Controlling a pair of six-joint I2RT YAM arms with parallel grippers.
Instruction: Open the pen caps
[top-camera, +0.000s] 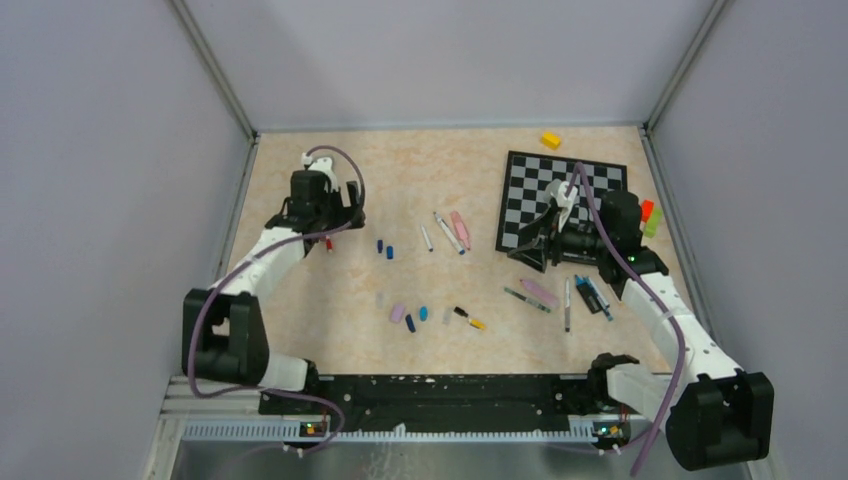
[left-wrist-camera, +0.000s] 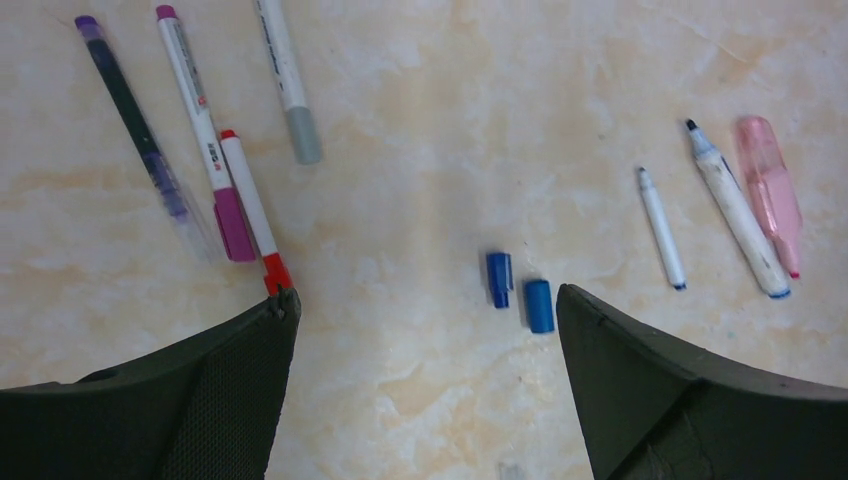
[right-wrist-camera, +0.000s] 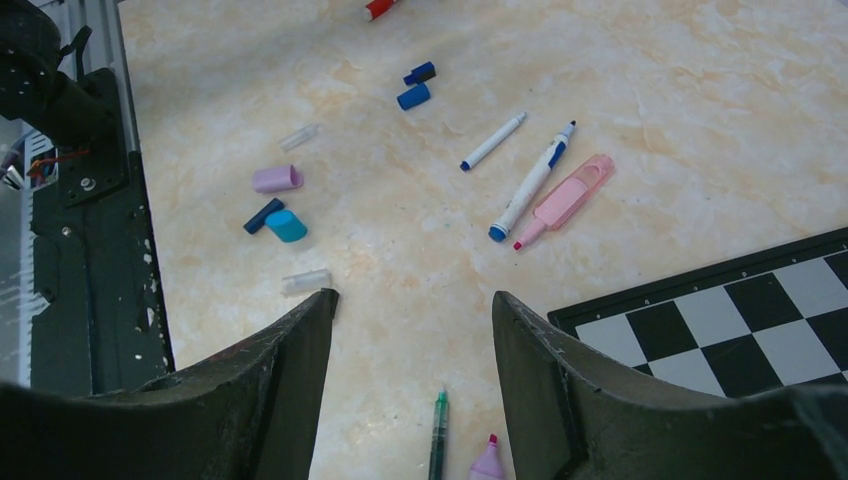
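Observation:
My left gripper is open above the table's left side, nothing between its fingers. Below it in the left wrist view lie a red-capped pen (left-wrist-camera: 248, 190), a magenta-capped pen (left-wrist-camera: 205, 125), a purple pen (left-wrist-camera: 135, 115) and a grey-capped pen (left-wrist-camera: 288, 80). Loose blue caps (left-wrist-camera: 539, 306) rest to their right. A thin uncapped pen (left-wrist-camera: 661, 230), a blue marker (left-wrist-camera: 738, 210) and a pink highlighter (left-wrist-camera: 769, 190) lie mid-table. My right gripper is part open and empty, near the checkered board. Beneath it show a green pen (right-wrist-camera: 439, 435) and a pink-purple highlighter (right-wrist-camera: 487, 462).
The checkered board (right-wrist-camera: 712, 318) occupies the right rear. Loose caps, among them a lilac one (top-camera: 397, 313) and a light-blue one (top-camera: 423, 314), lie front centre. A yellow block (top-camera: 551, 140) sits at the back edge. The rear middle is clear.

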